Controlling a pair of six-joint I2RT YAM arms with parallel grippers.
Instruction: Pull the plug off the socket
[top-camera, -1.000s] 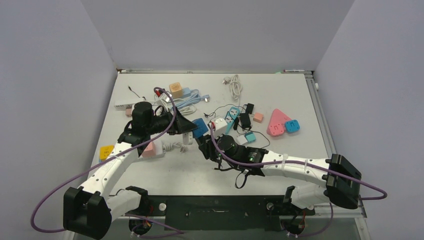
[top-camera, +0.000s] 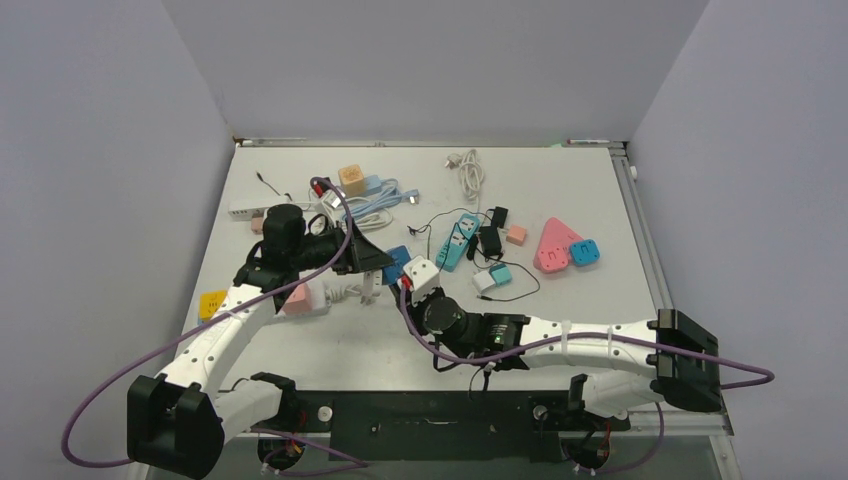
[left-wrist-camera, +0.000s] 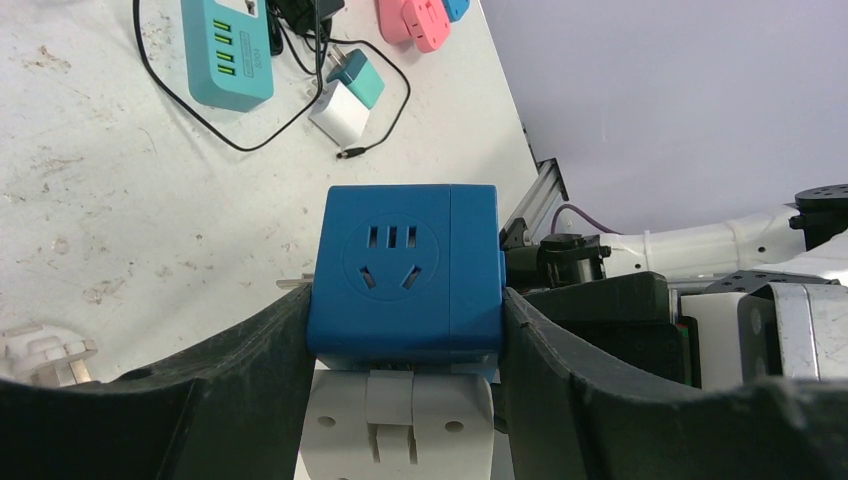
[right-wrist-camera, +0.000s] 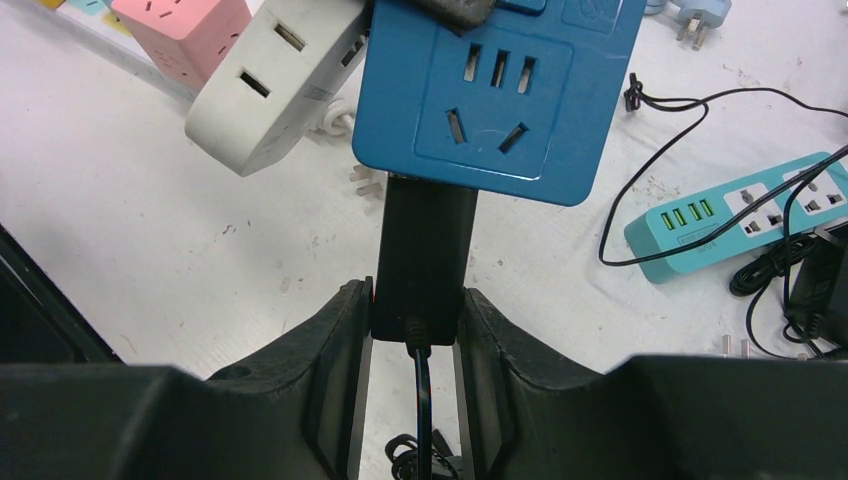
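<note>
A blue socket block (left-wrist-camera: 385, 270) is clamped above the table by my left gripper, one finger on each side. Its slotted face shows also in the right wrist view, where the block (right-wrist-camera: 480, 130) hangs at the top. A white plug adapter (right-wrist-camera: 275, 85) sticks out beside it. From under the block's lower edge a black plug (right-wrist-camera: 425, 245) reaches down, its cord trailing below. My right gripper has its fingers close along both sides of the plug's cord end; whether they press on it is unclear. The plug's prongs are hidden.
A teal power strip (top-camera: 459, 241), black adapters and cords, and small white and teal chargers lie to the right. Pink and blue sockets (top-camera: 560, 250) sit farther right. White power strips and coiled cables crowd the left and back. The table's front middle is mostly clear.
My right gripper and wrist have shifted slightly left and toward the table's front, with the wrist turned. The left arm and the blue block have barely moved.
</note>
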